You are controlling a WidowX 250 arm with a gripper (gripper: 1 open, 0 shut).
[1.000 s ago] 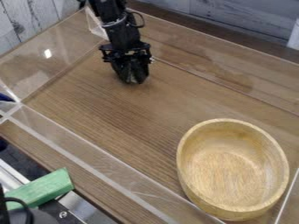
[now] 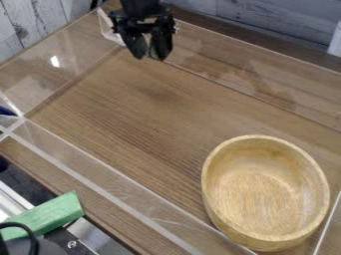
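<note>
The black robot gripper (image 2: pixel 147 42) is at the top centre of the camera view, raised near the back of the wooden table, with a pale object partly visible behind it at its left. I cannot tell whether its fingers are open or shut, or whether anything is between them.
A large round wooden bowl (image 2: pixel 264 189) stands at the front right. A green block (image 2: pixel 43 217) lies at the lower left, beside dark equipment. The middle of the table (image 2: pixel 134 120) is bare.
The gripper has moved toward the back of the table, higher in the view. The bowl and the green block have not moved.
</note>
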